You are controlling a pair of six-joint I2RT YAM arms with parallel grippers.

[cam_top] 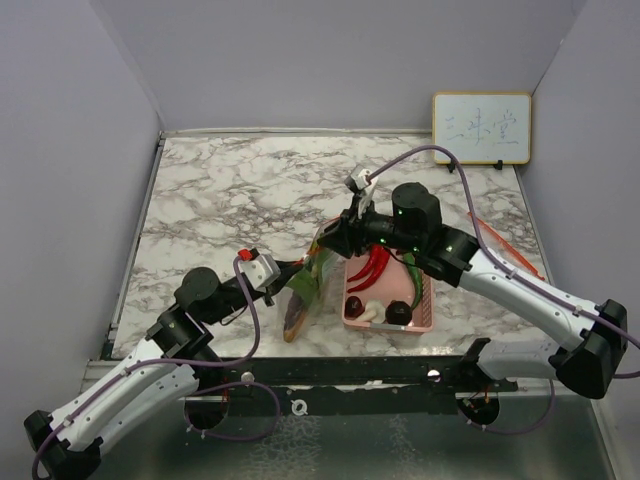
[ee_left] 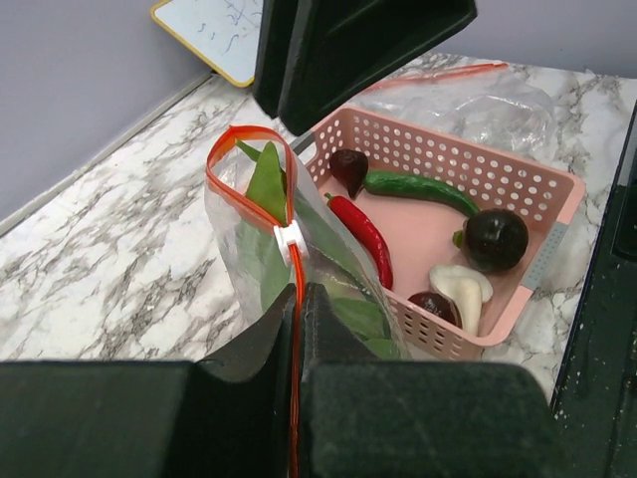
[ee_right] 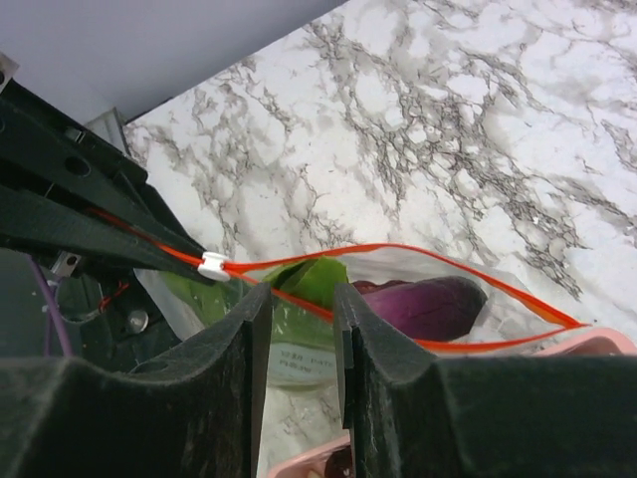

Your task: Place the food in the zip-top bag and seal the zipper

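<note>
My left gripper is shut on the red zipper strip of the clear bag, beside its white slider. Green leaves are inside; the right wrist view also shows a purple eggplant in the bag, whose mouth gapes. Just above the bag, my right gripper stands open over the zipper line, its tips near the strip.
A pink basket right of the bag holds red peppers, a green pepper, dark round vegetables and white pieces. Another bag lies to the right of it. The marble table is clear at left.
</note>
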